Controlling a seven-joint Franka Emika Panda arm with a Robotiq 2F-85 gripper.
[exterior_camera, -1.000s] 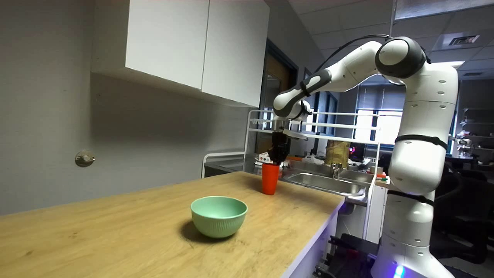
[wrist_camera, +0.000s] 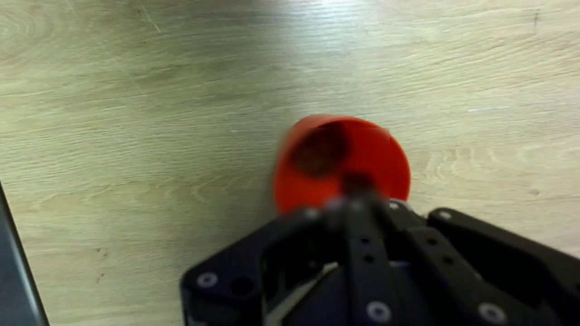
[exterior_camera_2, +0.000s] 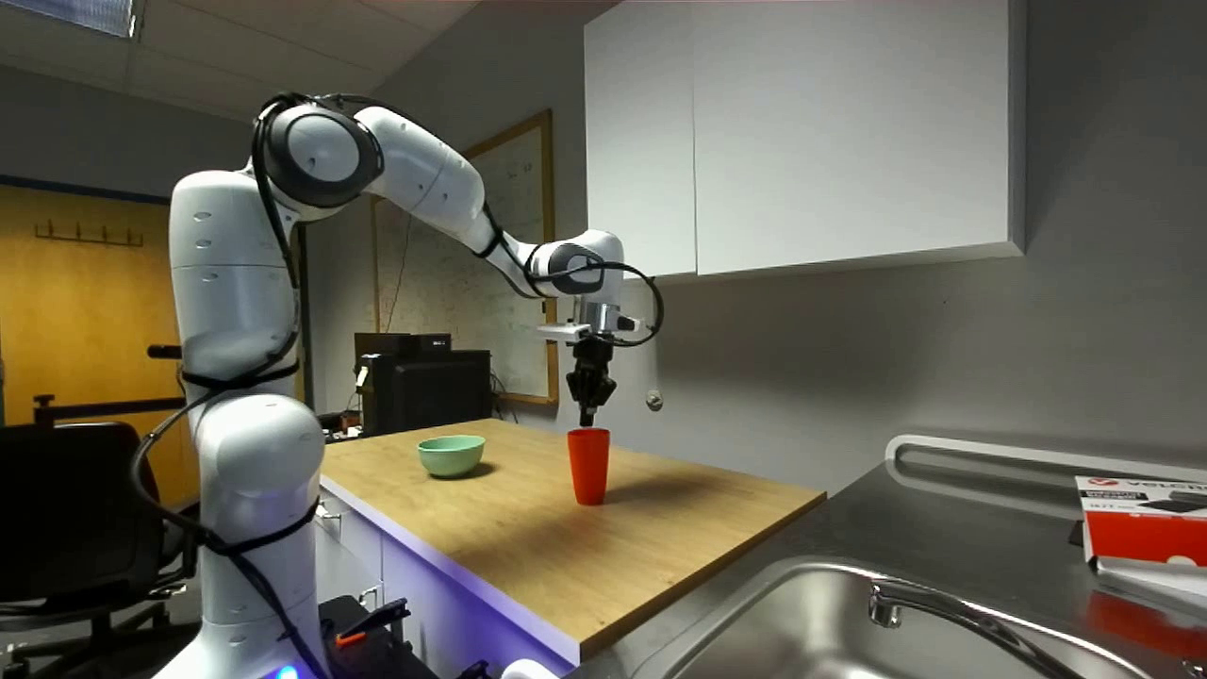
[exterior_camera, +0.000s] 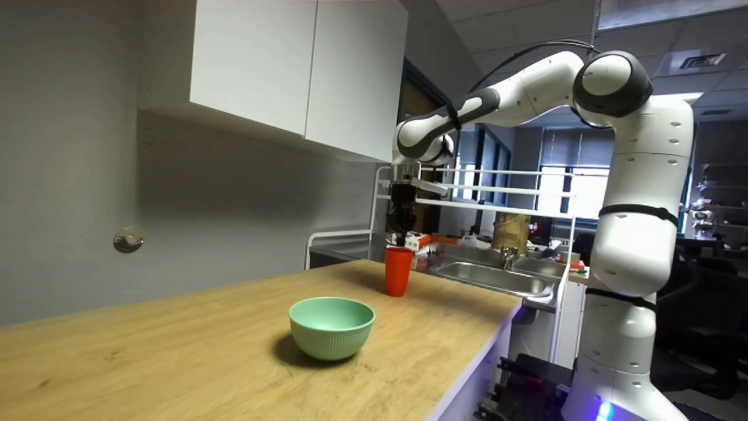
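A tall red cup (exterior_camera: 397,272) stands near the far end of the wooden counter, with its mouth up. Above it, my gripper (exterior_camera_2: 587,421) points down, its fingertips at the cup's mouth. The wrist view shows the red cup (wrist_camera: 375,157) from above; blurred dark fingers (wrist_camera: 356,187) overlap its opening and hide part of the rim. They are shut together. Whether any of the cup's thin wall lies between them cannot be made out. A light green bowl (exterior_camera: 331,328) rests on the counter, well apart from the cup, and looks empty.
Past the counter's (exterior_camera_2: 679,566) far end lie a metal sink (exterior_camera_2: 781,605) with a faucet (exterior_camera_2: 962,622) and a red-and-white box (exterior_camera_2: 1143,526). White cabinets (exterior_camera_2: 849,136) hang over the back wall side. Bare wood separates bowl and cup.
In exterior view 1 my gripper and the red cup have both shifted left. The gripper moved somewhat more, from the cup's right side to over its middle. The bowl is unmoved.
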